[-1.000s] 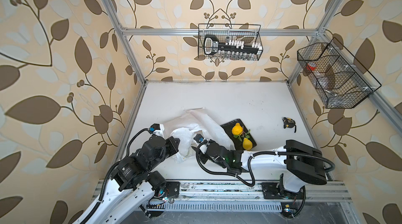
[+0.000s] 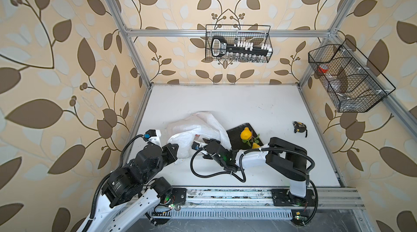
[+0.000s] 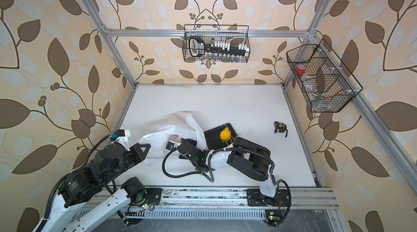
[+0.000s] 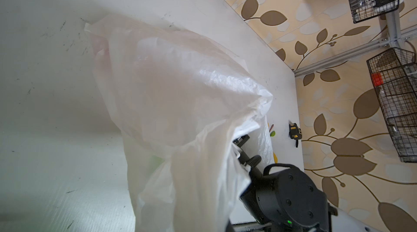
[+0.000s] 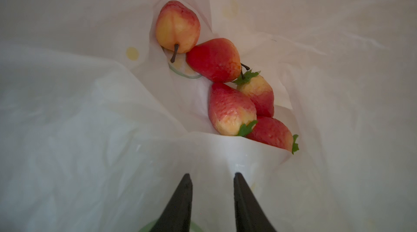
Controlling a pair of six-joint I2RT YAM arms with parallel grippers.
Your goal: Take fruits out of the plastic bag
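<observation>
The white plastic bag (image 2: 195, 123) lies on the table, its mouth raised toward my left gripper (image 2: 176, 148). That gripper is shut at the bag's edge, and in the left wrist view the film (image 4: 195, 171) runs down toward it; its fingertips are hidden. My right gripper is inside the bag, its fingers apart with no fruit between them. Ahead of it in the right wrist view lie a red-yellow pear (image 5: 178, 25), a redder pear (image 5: 215, 59) and several strawberries (image 5: 231, 109). A fold of film partly covers the lowest strawberry (image 5: 271, 133).
A black tray (image 2: 234, 135) right of the bag holds a yellow fruit (image 2: 246, 134) and a second one (image 2: 255, 145), partly behind the right arm. A tape measure (image 2: 299, 127) lies at far right. The table's back is clear.
My right gripper has moved left into the bag, its forearm now covering part of the tray. The left gripper has shifted slightly left, and the bag's mouth has been drawn left with it.
</observation>
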